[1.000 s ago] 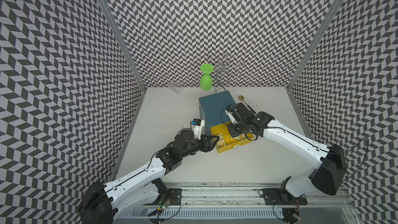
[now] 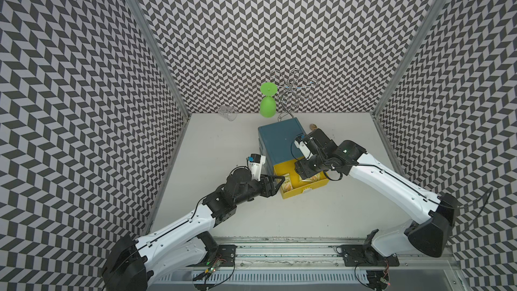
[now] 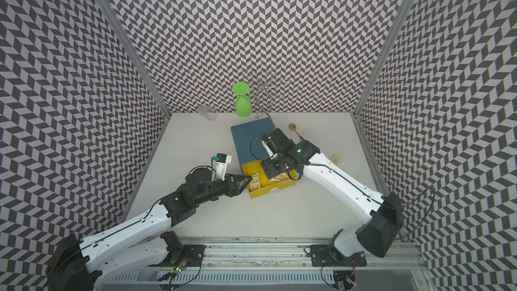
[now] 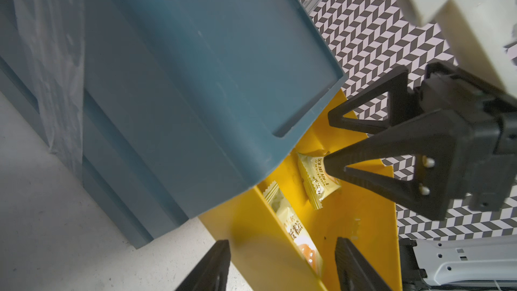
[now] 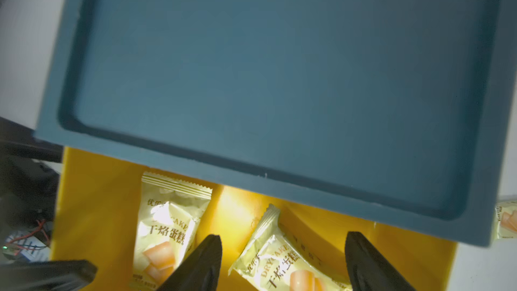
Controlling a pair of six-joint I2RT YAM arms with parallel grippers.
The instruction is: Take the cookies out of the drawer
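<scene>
The yellow drawer [image 2: 293, 191] is pulled out from the blue cabinet [image 2: 277, 132] and holds cream cookie packs. One pack [image 5: 164, 229] lies along the drawer's left side, another [image 5: 282, 261] lies slanted near the middle. My left gripper is at the drawer's left wall, its fingers apart on either side of it, open; whether it touches the wall cannot be told. My right gripper hangs open over the drawer, above the slanted pack, with nothing visibly held.
A wire rack with a green goblet hanging upside down on it stands behind the cabinet, a clear glass [image 2: 227, 113] at back left. A spoon [image 3: 292, 127] and a pack [image 3: 336, 159] lie right of the cabinet. The table's left is clear.
My right arm has shifted slightly to the right over the drawer. The left arm looks unchanged.
</scene>
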